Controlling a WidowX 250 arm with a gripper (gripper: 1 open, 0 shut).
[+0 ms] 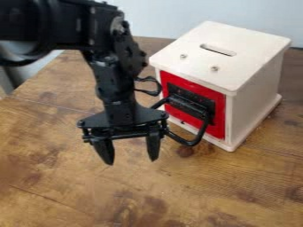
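A pale wooden box (243, 89) with a slot in its top stands at the right. Its front carries a red panel (218, 127) with a black latch and a looped black handle (187, 137) sticking out toward the front left. My black gripper (129, 152) hangs open to the left of that handle, pointing down over the tabletop, with nothing between its fingers.
The brown wooden table (151, 199) is bare in front and to the left. A pale wall and the table's back edge show behind the box.
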